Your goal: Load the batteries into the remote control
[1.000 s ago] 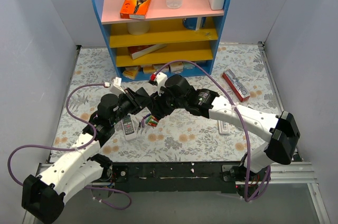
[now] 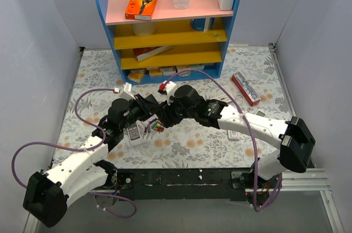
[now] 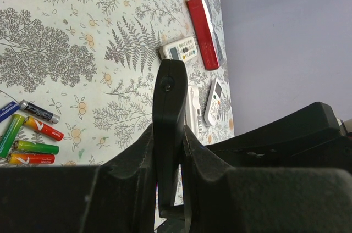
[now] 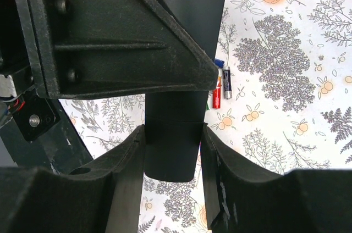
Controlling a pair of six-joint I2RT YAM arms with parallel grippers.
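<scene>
Both grippers are shut on a black remote control (image 4: 175, 153), held up above the table. In the right wrist view its flat face shows, and my right gripper pinches it near the lower end. A dark finger of my left gripper lies across its upper part there. The left wrist view shows the remote (image 3: 168, 112) narrow and upright between the fingers of my left gripper. On the table lie several batteries, among them a red one (image 3: 44, 128), a dark one (image 3: 39, 111) and a green one (image 3: 36, 146). Any battery compartment cannot be made out.
White remotes (image 2: 133, 133) (image 3: 213, 103) and a red box (image 2: 246, 88) lie on the floral tabletop. A blue-sided shelf (image 2: 168, 40) with boxes and bottles stands at the back. Free room lies on the table's front right (image 2: 203, 153).
Both arms have shifted slightly to the right in the top view, with the remote still between them. The batteries have not moved.
</scene>
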